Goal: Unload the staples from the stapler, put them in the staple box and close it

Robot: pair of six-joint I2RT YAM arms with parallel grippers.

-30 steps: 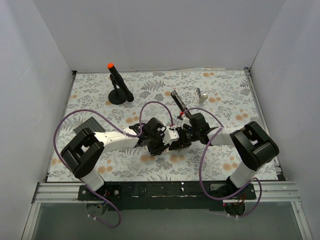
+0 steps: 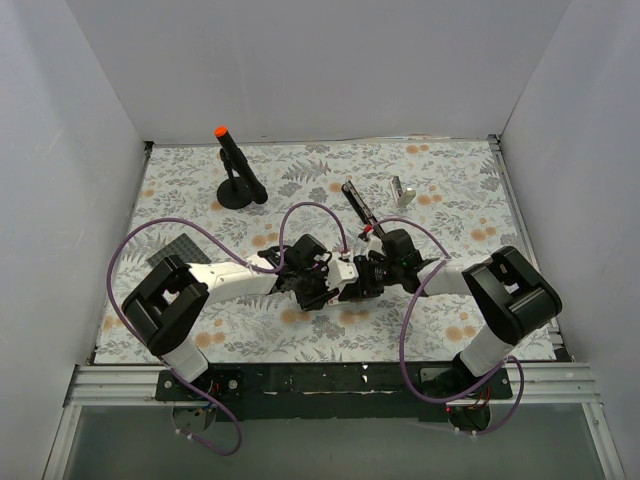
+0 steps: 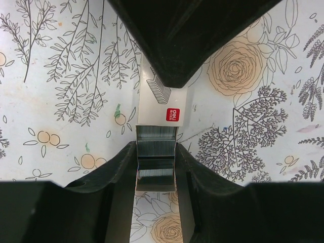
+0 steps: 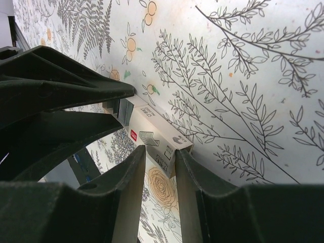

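A white deli-branded piece (image 3: 161,107) lies on the patterned mat, a silver staple block (image 3: 156,147) at one end. My left gripper is shut on that staple-block end, its fingertips on either side. My right gripper is at the other end of the white piece, fingertips close around its corner; whether it grips firmly is hard to tell. From above, both grippers (image 2: 310,295) meet at the front middle of the table and mostly hide the piece.
A long black open stapler body (image 2: 360,205) lies behind the grippers, with a small white item (image 2: 402,193) to its right. A black stand with orange-tipped cylinder (image 2: 240,175) is at back left, a dark grey pad (image 2: 180,250) at left.
The right arm has shifted very slightly in the top view; otherwise nothing visibly changes.
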